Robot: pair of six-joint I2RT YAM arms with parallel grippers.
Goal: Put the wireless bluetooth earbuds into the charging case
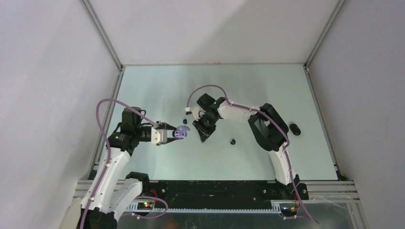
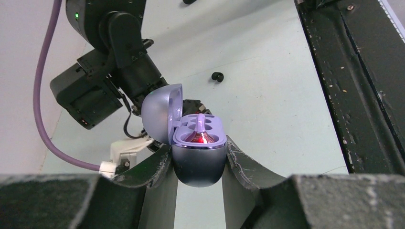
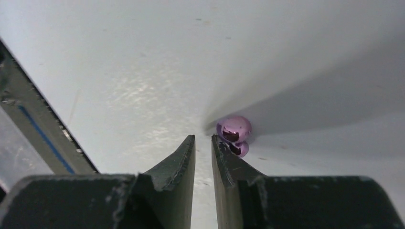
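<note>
My left gripper is shut on the lilac charging case (image 2: 198, 164), its lid (image 2: 157, 114) raised; a purple piece with a red glow sits inside. In the top view the case (image 1: 180, 133) is left of my right gripper (image 1: 203, 138). In the blurred right wrist view, a purple earbud (image 3: 234, 128) shows at the tips of my right gripper, which is shut on it; how it is gripped is unclear.
A black oval object (image 1: 294, 129) lies at the right of the table. Small dark pieces (image 1: 232, 141) lie near the middle. The back of the table is clear.
</note>
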